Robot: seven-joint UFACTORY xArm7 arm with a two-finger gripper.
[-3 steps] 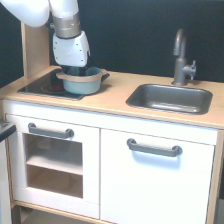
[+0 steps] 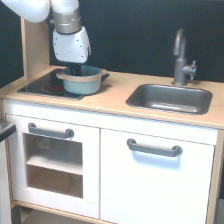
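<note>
A blue-grey pot (image 2: 82, 82) stands on the black hob (image 2: 45, 84) at the left of the toy kitchen's counter. My gripper (image 2: 76, 69) points down from the white arm, its dark fingers at the pot's opening. The fingertips are small and partly lost against the pot, so neither their spacing nor anything between them can be made out.
To the right, a grey sink (image 2: 170, 98) with a tall faucet (image 2: 181, 60) is set into the wooden counter (image 2: 122, 90). Below are a cabinet with a window (image 2: 54, 168) and a plain white door (image 2: 150, 185). Counter between pot and sink is clear.
My gripper's white hand has risen slightly and shifted a little to the right over the pot. The sink and cabinet doors look unchanged.
</note>
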